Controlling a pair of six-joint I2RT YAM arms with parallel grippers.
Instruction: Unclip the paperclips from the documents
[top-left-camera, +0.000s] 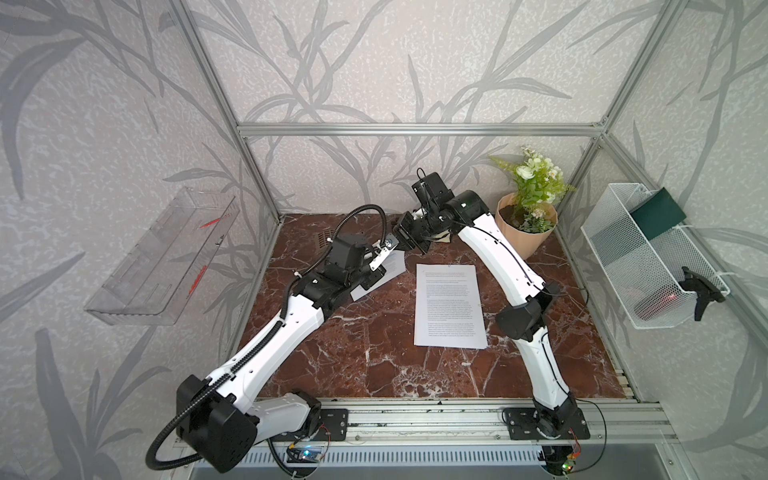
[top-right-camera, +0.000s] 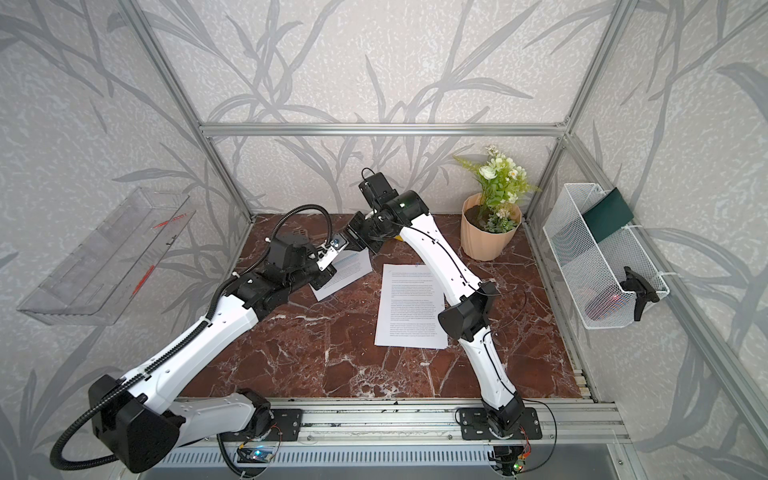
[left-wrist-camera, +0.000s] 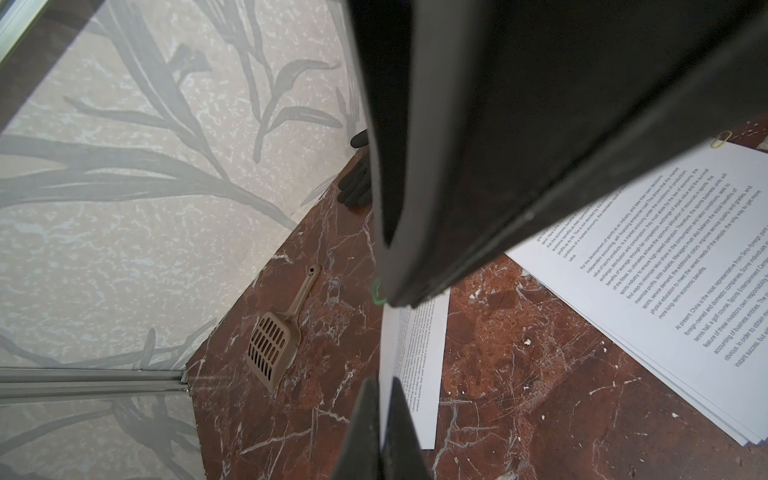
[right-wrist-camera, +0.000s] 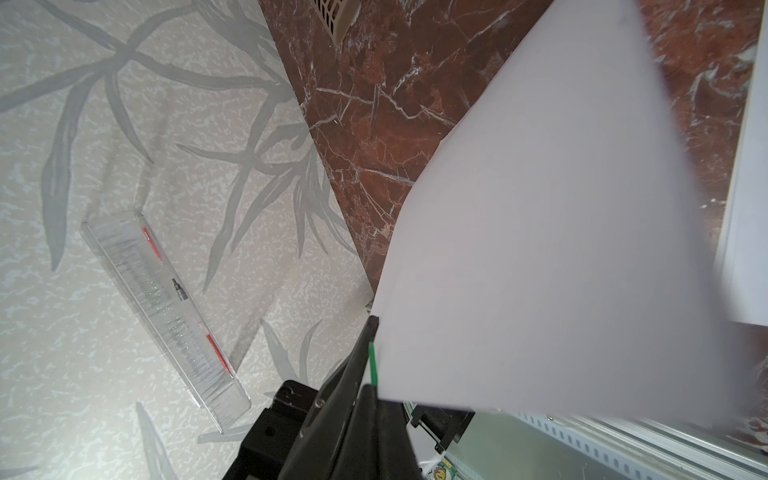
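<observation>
The clipped sheet (right-wrist-camera: 552, 240) hangs bent in the air beside my grippers, its blank back filling the right wrist view. In the left wrist view its white edge runs down between the fingertips of my left gripper, which is shut on it. A green paperclip (right-wrist-camera: 373, 361) sits at the sheet's edge, right at the tips of my right gripper. That gripper is shut; whether the clip is pinched between its fingers is hard to tell. A stack of printed documents (top-left-camera: 449, 308) lies flat mid-table, with a yellow paperclip (left-wrist-camera: 721, 139) at its top edge.
Both arms meet at the back of the marble table (top-left-camera: 360, 352). A slotted scoop (left-wrist-camera: 276, 344) and a black glove (left-wrist-camera: 357, 182) lie at the back. A flower pot (top-left-camera: 525, 228) stands at the back right. The front left of the table is clear.
</observation>
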